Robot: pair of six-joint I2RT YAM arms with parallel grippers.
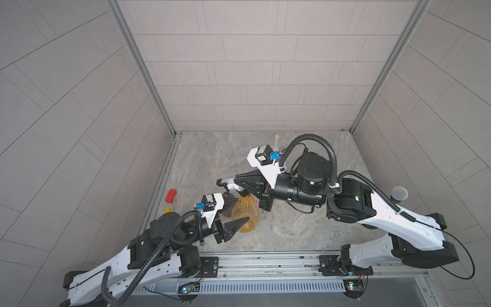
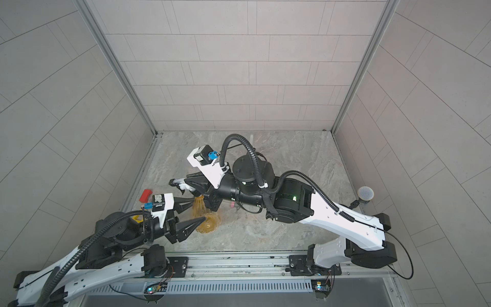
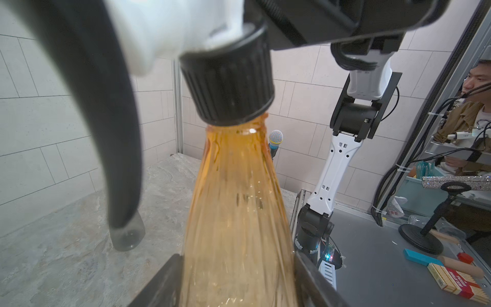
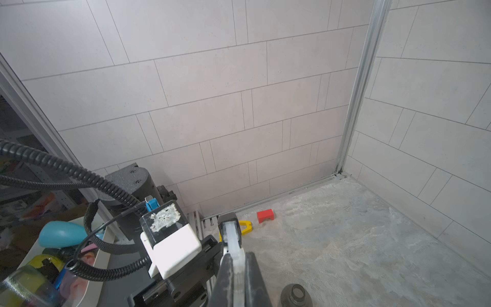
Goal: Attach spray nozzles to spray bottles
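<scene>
An amber spray bottle stands on the table. At the top of its neck sits the black collar of a white spray nozzle, slightly tilted; whether it is threaded on cannot be told. My right gripper is shut on the nozzle, whose white body shows between the fingers. My left gripper stands with its fingers spread on either side of the amber bottle. In the left wrist view those fingers flank its lower body; contact is unclear. A second, grey bottle stands on the table behind.
A red block and a yellow object lie near the table's left edge. Beyond the table's right edge is a microphone. A clear container stands toward the back of the table.
</scene>
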